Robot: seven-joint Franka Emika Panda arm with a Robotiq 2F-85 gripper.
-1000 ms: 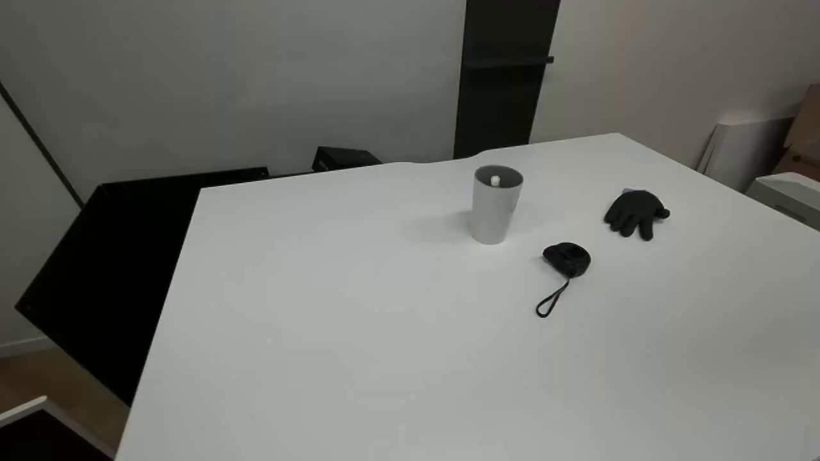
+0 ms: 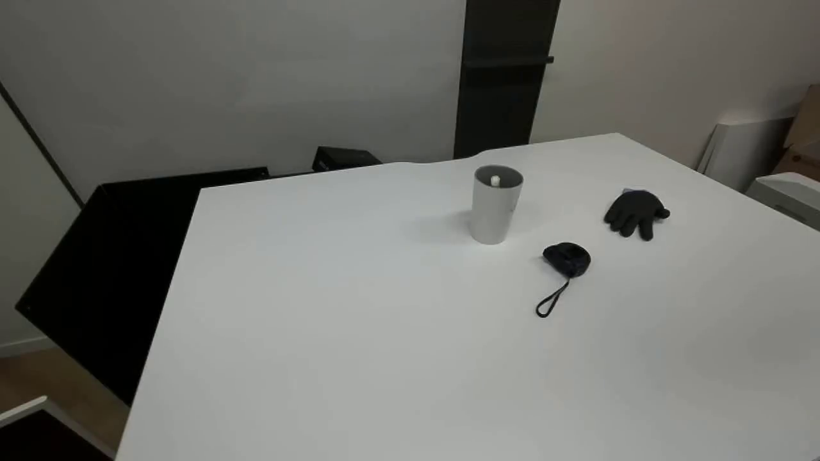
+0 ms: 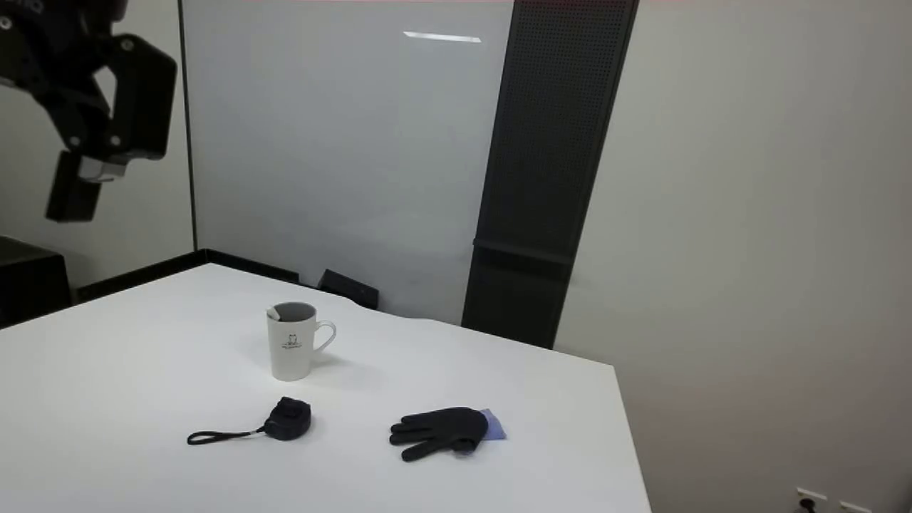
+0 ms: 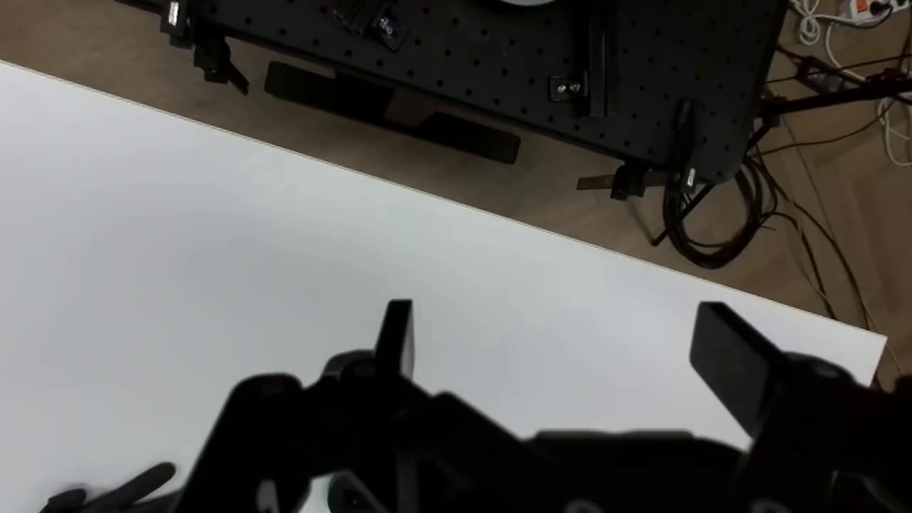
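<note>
My gripper is open and empty in the wrist view, its two black fingers wide apart above bare tabletop. In exterior view 2 the gripper [image 3: 73, 201] hangs high at the upper left, well clear of everything on the table. A white mug [image 2: 492, 215] stands upright with a small white-ended item showing inside it; the second exterior view shows the mug's [image 3: 292, 350] handle and printed drawing. In front of it lies a black tape measure [image 2: 568, 258] with a looped strap. Off to the right, a black glove [image 2: 636, 212] lies flat, a bluish piece [image 3: 493, 426] poking from its cuff.
The white table [image 2: 323, 323] is bare across its left and front. Beyond one edge, a black perforated platform [image 4: 504, 64] and coiled cables [image 4: 718, 248] show in the wrist view. A small black box [image 2: 343, 158] sits behind the back edge.
</note>
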